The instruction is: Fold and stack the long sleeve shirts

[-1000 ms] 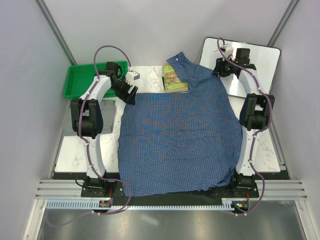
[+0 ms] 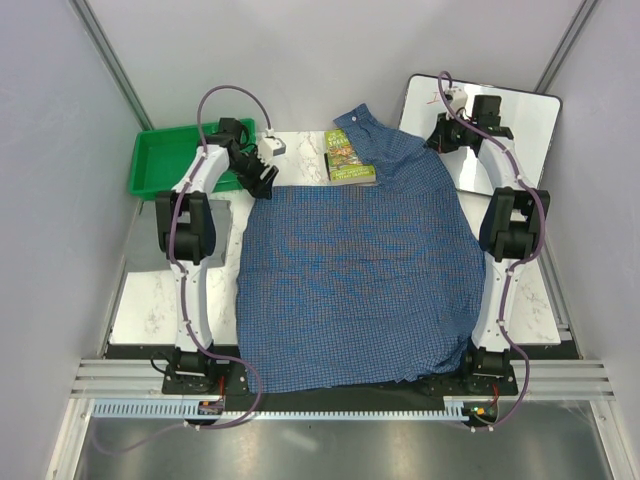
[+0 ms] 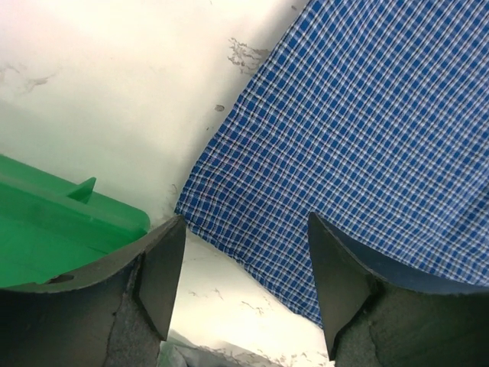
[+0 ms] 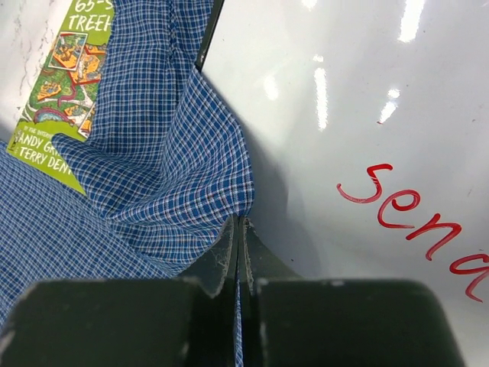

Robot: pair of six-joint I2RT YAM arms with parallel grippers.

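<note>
A blue checked shirt (image 2: 360,280) lies spread over most of the table, one sleeve (image 2: 372,130) reaching up past the book at the back. At the shirt's far left corner my left gripper (image 2: 264,188) hovers open. In the left wrist view that corner (image 3: 221,199) lies flat below and between the parted fingers, not pinched. Over the shirt's far right shoulder my right gripper (image 2: 436,146) is closed. The right wrist view shows its fingertips (image 4: 227,229) together on a raised fold (image 4: 221,183) of blue cloth.
A green bin (image 2: 160,160) stands at the back left, close beside my left gripper. A grey cloth (image 2: 140,230) lies in front of it. A book (image 2: 350,174) sits at the back middle, a whiteboard (image 2: 530,130) at the back right.
My left gripper has shifted slightly over the shirt's far left corner and come closer to it. The right gripper's fingers went from apart to closed on the cloth.
</note>
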